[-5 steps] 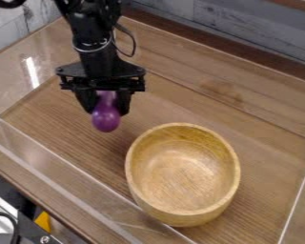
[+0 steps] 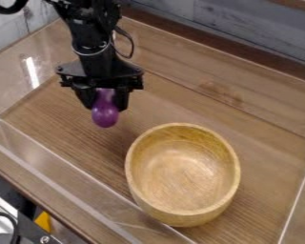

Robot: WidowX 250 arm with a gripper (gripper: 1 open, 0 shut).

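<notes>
My black gripper [image 2: 102,91] is at the upper left, pointing down and shut on a purple rounded object [image 2: 104,112] that hangs beneath its fingers. A tan round bowl [image 2: 182,173] sits to the lower right of the gripper, with nothing visible inside it.
The wooden tabletop [image 2: 232,95] is largely clear around the bowl and behind the gripper. Clear panels run along its left and right edges. A grey plank wall stands at the back, and some cluttered items lie below the lower-left edge.
Over the last second my gripper has moved left and slightly up with the purple object in it. The bowl has stayed where it was.
</notes>
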